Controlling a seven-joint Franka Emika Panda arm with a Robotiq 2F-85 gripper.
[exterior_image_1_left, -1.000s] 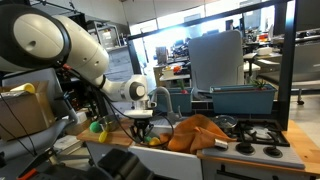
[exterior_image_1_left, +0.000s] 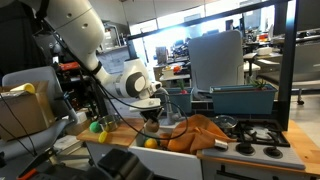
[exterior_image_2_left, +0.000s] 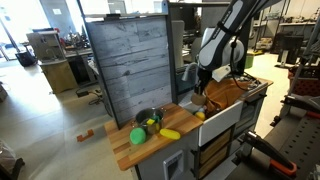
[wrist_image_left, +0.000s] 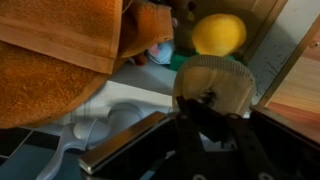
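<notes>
My gripper is shut on a tan, ribbed, rounded object (wrist_image_left: 222, 78), possibly a cup or bowl; its exact kind is unclear. In exterior view 1 this object (exterior_image_1_left: 152, 126) hangs just above the open drawer (exterior_image_1_left: 182, 167), below the white arm. Exterior view 2 shows the tan object (exterior_image_2_left: 198, 101) at the gripper's tip, over the drawer's inside. Beyond it in the wrist view, a yellow round item (wrist_image_left: 219, 33) lies in the drawer. The dark fingers hide part of the held object.
An orange towel (exterior_image_1_left: 200, 135) drapes over the drawer's right part. A stove (exterior_image_1_left: 262, 140) stands to the right, and a blue-green box stands behind the drawer. On the wooden counter (exterior_image_2_left: 148, 150) lie a green ball (exterior_image_2_left: 138, 135) and a yellow item (exterior_image_2_left: 169, 134). A faucet rises behind the drawer.
My gripper has risen out of the drawer and shifted slightly right, lifting the tan object with it. The towel and counter items look unmoved.
</notes>
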